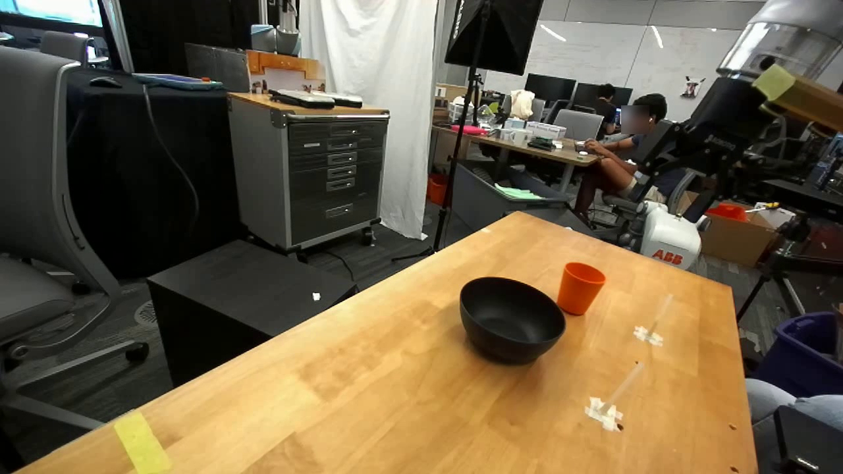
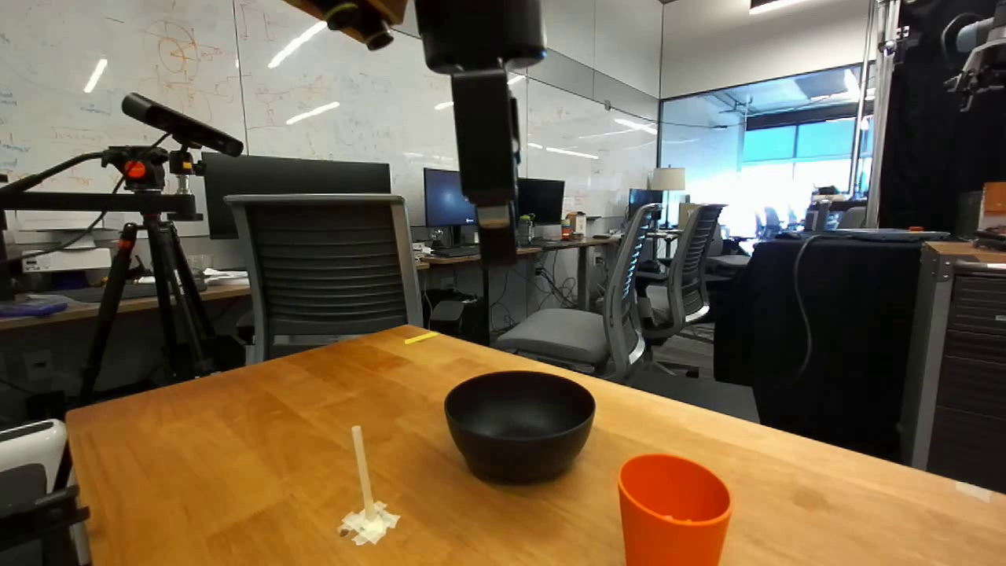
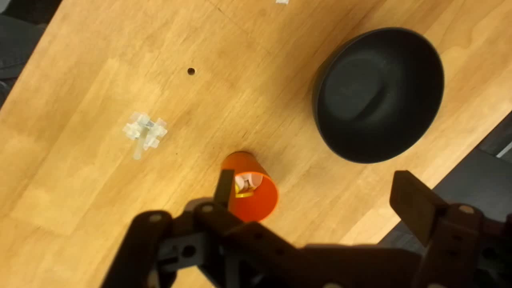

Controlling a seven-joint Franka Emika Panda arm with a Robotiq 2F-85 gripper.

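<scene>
An orange cup (image 1: pixel 581 289) stands upright on the wooden table, close beside a black bowl (image 1: pixel 506 336). Seen from above in the wrist view, the cup (image 3: pixel 261 201) holds some small pale and yellow pieces, while the bowl (image 3: pixel 379 96) looks empty. My gripper is open above the table, its two fingers wide apart with nothing between them. The left finger (image 3: pixel 224 188) covers part of the cup's rim in that view. In the second exterior view a dark finger (image 2: pixel 486 151) hangs well above the bowl (image 2: pixel 519 434) and the cup (image 2: pixel 674 519).
Two thin pale sticks stand taped to the table, one nearer stick (image 1: pixel 624 387) and one farther stick (image 1: pixel 662 312). Yellow tape (image 1: pixel 142 442) marks the near left corner. The left part of the tabletop (image 1: pixel 340 395) is clear.
</scene>
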